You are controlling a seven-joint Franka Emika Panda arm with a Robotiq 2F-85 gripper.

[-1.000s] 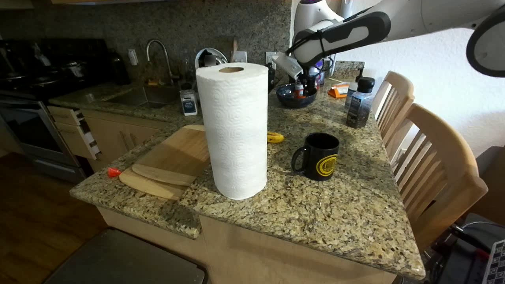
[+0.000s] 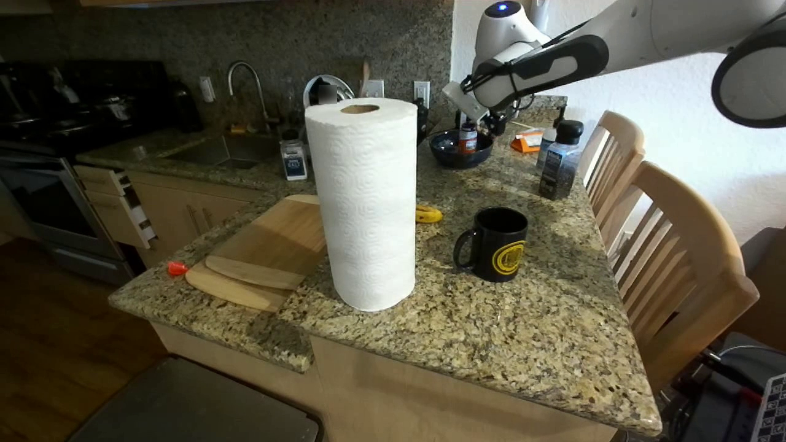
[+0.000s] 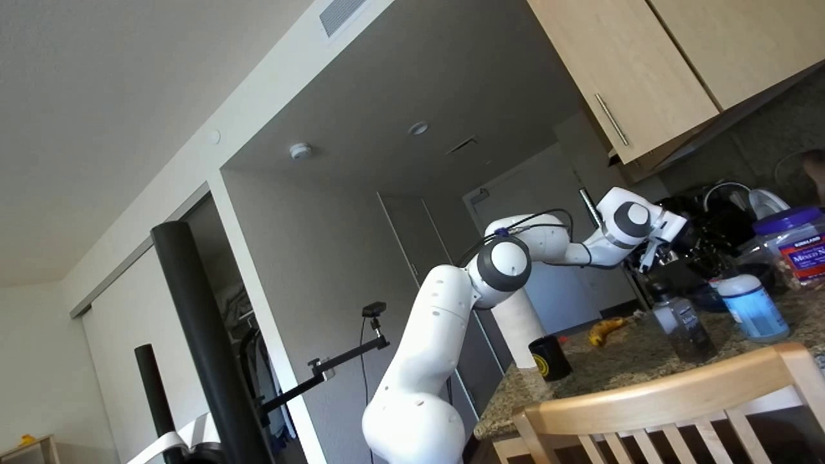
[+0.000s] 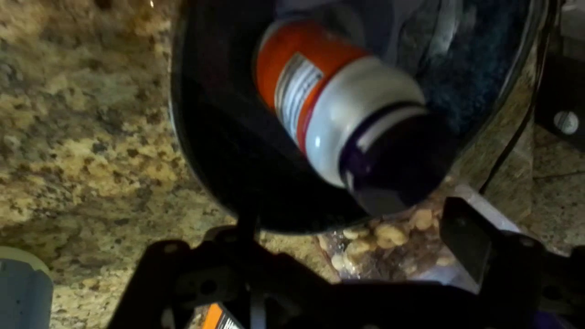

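In the wrist view a bottle [image 4: 351,118] with an orange label and dark purple cap leans inside a dark bowl [image 4: 233,159]. My gripper stands open near the bowl's rim, its two black fingers wide apart. Nothing is held between them; the bottle's cap lies beyond the fingertips in the picture. From exterior view 1, the bowl [image 2: 446,155] rests at the far end of the counter with the bottle [image 2: 468,139] in it. There the gripper hangs just above the bowl's right side, its fingers hard to make out.
A clear container of nuts [image 4: 384,241] stands close beside the bowl. An orange packet [image 2: 527,140] and a dark-capped bottle [image 2: 562,162] are on the right. Nearer stand a black mug [image 2: 499,244] and a paper towel roll [image 2: 365,206]. Counter between mug and bowl is mostly clear.
In exterior view 1 the arm's wrist and gripper have moved right, staying at about the same height. Bowl and bottle look about where they were.
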